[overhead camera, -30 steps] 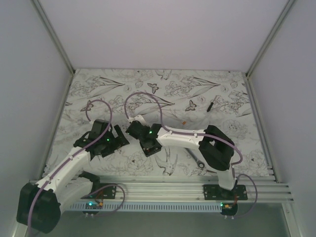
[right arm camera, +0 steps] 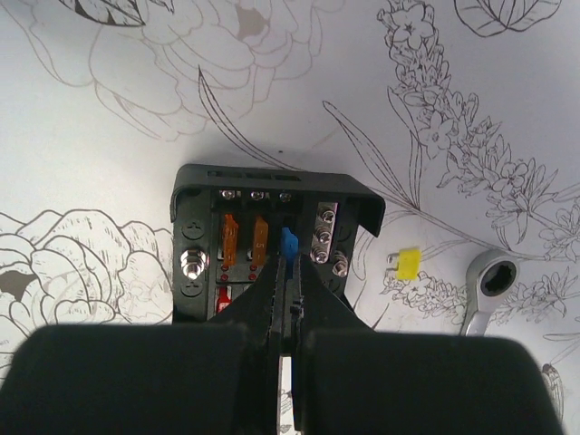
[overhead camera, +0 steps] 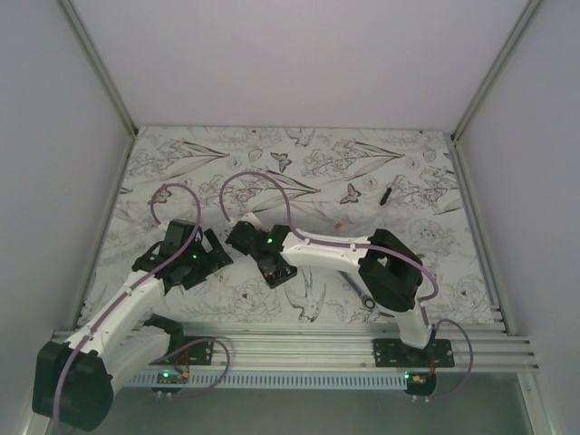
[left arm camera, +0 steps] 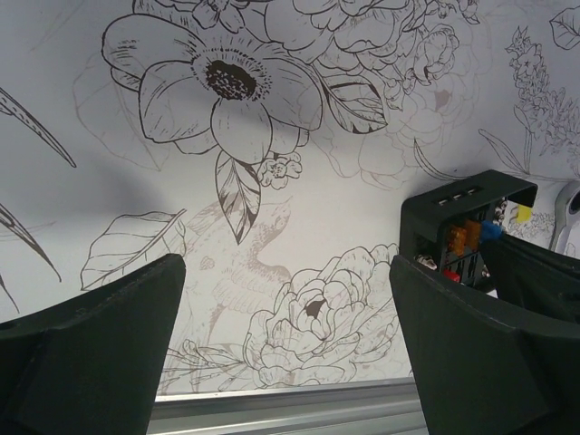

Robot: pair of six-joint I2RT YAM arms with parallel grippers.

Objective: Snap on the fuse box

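Note:
The black fuse box (right arm camera: 193, 231) lies on the patterned mat, with orange fuses, a red one and a blue fuse (right arm camera: 289, 241) inside. My right gripper is shut over the box, its tips at or just in front of the blue fuse; whether they touch it I cannot tell. In the left wrist view the box (left arm camera: 421, 208) is at the right. My left gripper stands open to the left of it, with nothing between its fingers.
A yellow fuse (right arm camera: 407, 264) and a ring wrench (right arm camera: 489, 288) lie right of the box. A dark pen-like object (overhead camera: 387, 193) lies at the back right. The back of the mat is mostly clear.
The right arm has shifted slightly to the left in the top view. The left arm is almost unchanged.

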